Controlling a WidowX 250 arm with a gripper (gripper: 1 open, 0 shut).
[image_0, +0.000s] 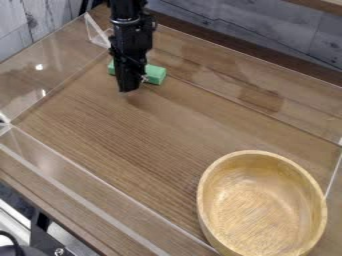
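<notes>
My black gripper (130, 75) hangs down from the top of the view on its dark arm, at the upper middle-left of the wooden table. Just behind and beside its tips lies a small green object (154, 73), like a block or eraser, partly hidden by the gripper. The fingers are small and dark, and I cannot tell whether they are open or shut or hold anything.
A large pale round bowl (259, 211) sits at the front right. The wooden table (120, 170) is otherwise clear. A dark wall runs along the back right, and cables show at the left edges.
</notes>
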